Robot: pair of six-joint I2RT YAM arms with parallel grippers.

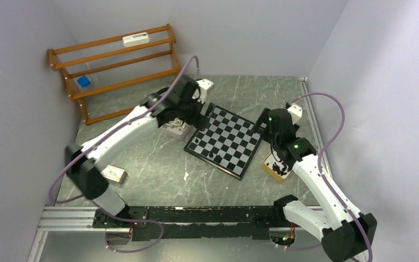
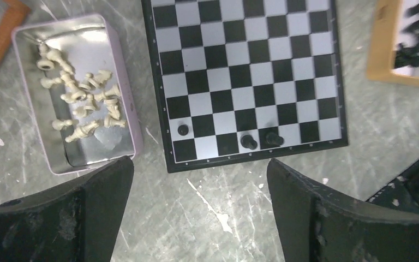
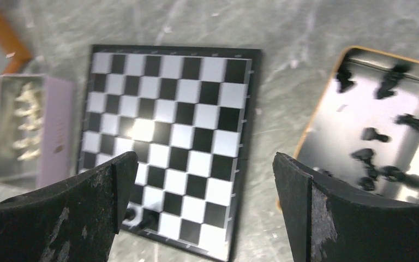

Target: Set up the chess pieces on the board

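Note:
The chessboard (image 1: 223, 142) lies mid-table. In the left wrist view three black pieces stand near its lower edge, one alone (image 2: 183, 130) and two (image 2: 249, 142) close together. A grey bin (image 2: 30, 109) of white pieces (image 2: 84, 98) is left of the board; a tan box (image 1: 270, 172) of black pieces (image 3: 372, 134) is right. My left gripper (image 1: 204, 117) hangs over the board's left corner, open and empty. My right gripper (image 1: 257, 123) is above the board's right side, also open with nothing between its fingers.
A wooden rack (image 1: 114, 87) stands at the back left. A small white box (image 1: 113, 173) lies on the left of the table. The front middle is mostly clear. Walls border the sides.

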